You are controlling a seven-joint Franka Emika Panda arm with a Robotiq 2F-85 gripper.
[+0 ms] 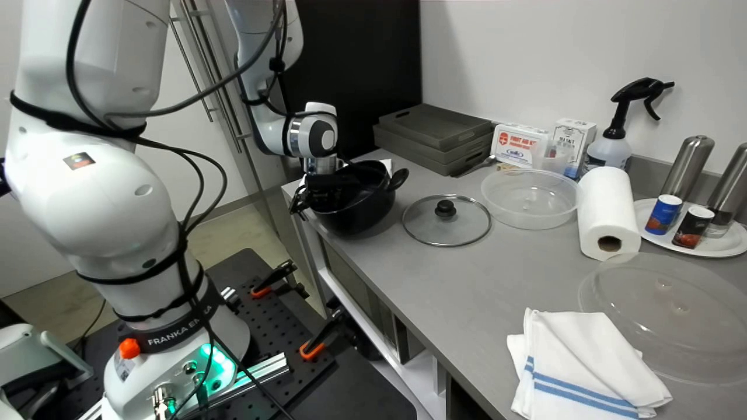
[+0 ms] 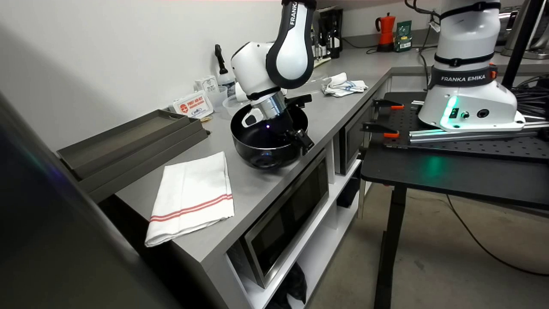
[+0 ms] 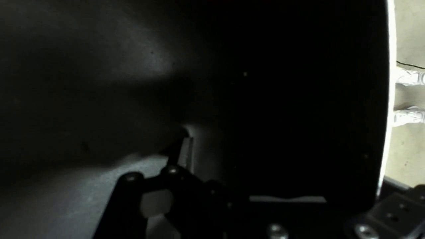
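A black pot [image 1: 364,212] stands tilted on the counter by its front edge, leaning toward that edge, with its handle [image 1: 397,179] raised. In exterior view 2 my gripper [image 2: 297,134] reaches down into the pot's mouth at the front-edge side. The wrist view is mostly the dark pot interior [image 3: 287,99], bounded on the right by a bright curved rim. My gripper is open there, its fingers far apart; one finger [image 3: 185,155] lies inside the pot, and the other is near the rim. Whether they touch the pot is too dark to tell.
The glass lid [image 1: 462,225] lies flat right of the pot. Beyond it sit a clear bowl [image 1: 530,217] and a paper towel roll [image 1: 607,203]. Grey trays [image 1: 434,129] are stacked behind. A red-striped towel [image 2: 193,190] lies at the counter's end; mid-counter is free.
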